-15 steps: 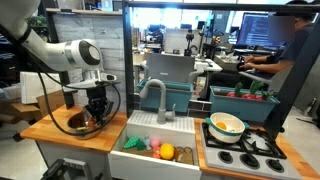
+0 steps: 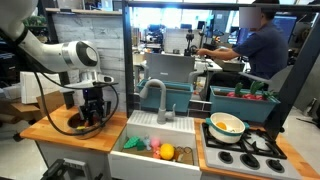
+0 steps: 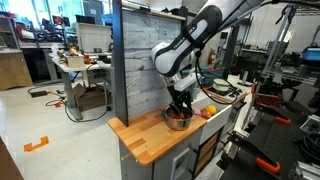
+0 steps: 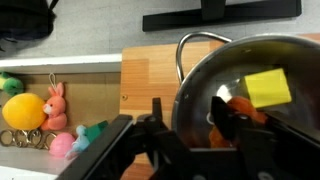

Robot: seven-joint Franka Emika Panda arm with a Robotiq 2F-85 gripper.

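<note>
A metal pot [image 4: 185,85] with a loop handle stands on the wooden counter. In the wrist view it holds a yellow block [image 4: 267,88] and an orange-red item [image 4: 243,112]. My gripper is over the pot's near side, its two dark fingers apart, one to each side of the rim as seen from above. Nothing shows clasped between them, though whether they touch the rim cannot be seen. From the side, the gripper [image 3: 181,108] is down at the pot [image 3: 177,121], which the arm partly hides.
Beside the wooden counter [image 2: 60,130], a sink [image 2: 130,162] holds toys and toy fruit. Beyond are a faucet [image 2: 163,88], a stove [image 2: 245,160] with a bowl [image 2: 226,126], and a teal bin [image 2: 240,107]. A grey wall stands behind the arm.
The arm has shifted slightly left in exterior view 1, with the gripper still low at the pot. The person in the background has moved left.
</note>
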